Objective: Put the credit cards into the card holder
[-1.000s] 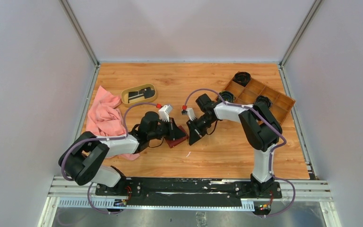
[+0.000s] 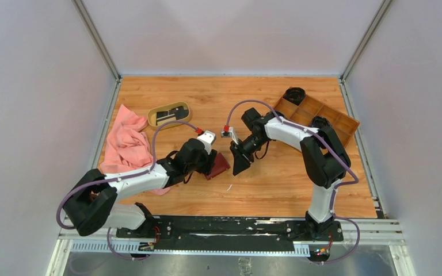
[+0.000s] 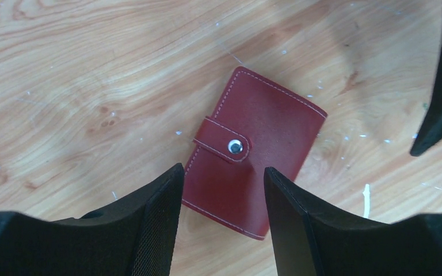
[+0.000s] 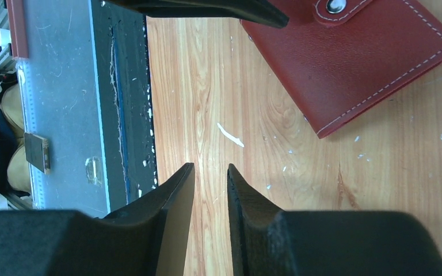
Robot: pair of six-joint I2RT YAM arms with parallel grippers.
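A maroon card holder [image 2: 219,165] with a snapped strap lies closed on the table between the grippers; I see no loose cards. My left gripper stands open above it, as the left wrist view shows, with nothing held. My right gripper is open just right of the holder, over bare wood, nothing between its fingers. In the right wrist view a dark finger of the other gripper reaches over the holder.
A pink cloth [image 2: 125,144] covers the left side. A yellow tray [image 2: 155,112] with dark items stands behind it. A wooden compartment box [image 2: 339,123] with black coils is at the back right. The middle back is clear.
The left gripper now points more steeply down over the holder than about a second ago. The right arm shifted slightly. The holder looks unmoved.
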